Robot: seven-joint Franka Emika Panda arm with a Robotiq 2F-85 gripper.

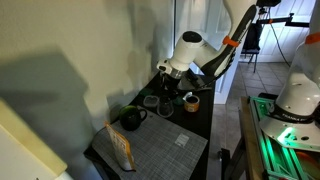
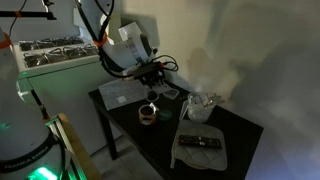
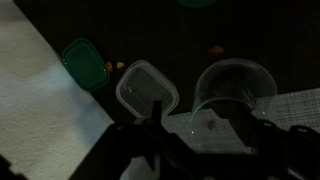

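In the wrist view, a clear round cup (image 3: pixel 262 84) stands upright on the dark tabletop, its base overlapping the grey mat. Left of it is a clear rectangular tub (image 3: pixel 142 83). My gripper is over this pair, partly open, one dark finger beside the tub and the other across the cup. Whether the fingers touch the cup's wall cannot be made out. Nothing looks clamped. A green container (image 3: pixel 85 63) lies farther left. From the first exterior side, the arm (image 1: pixel 190 55) reaches down over the cup (image 1: pixel 166 106).
A brown can (image 1: pixel 191 103) stands close by. The grey mat (image 1: pixel 140 162) carries a small pale item (image 1: pixel 182 140) and an orange-and-white package (image 1: pixel 121 148). A black mug (image 1: pixel 132 118) is near the wall. Small nut-like bits (image 3: pixel 217 50) lie on the table.
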